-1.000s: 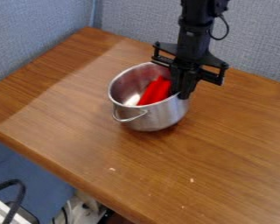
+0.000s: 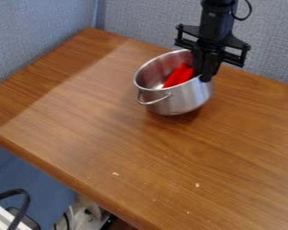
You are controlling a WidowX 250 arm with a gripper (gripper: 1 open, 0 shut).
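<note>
A steel pot (image 2: 165, 101) with a wire handle stands on the wooden table (image 2: 98, 144), toward the back. A red object (image 2: 175, 76) lies inside it. My black gripper (image 2: 204, 68) is at the pot's right rear rim, fingers down over or at the rim; I cannot tell whether they are shut on it.
Grey padded walls border the table at the back and left. The front and right of the table are clear. Cables and a white object sit off the lower left edge.
My gripper and the pot have moved together toward the back and right, the red object riding inside.
</note>
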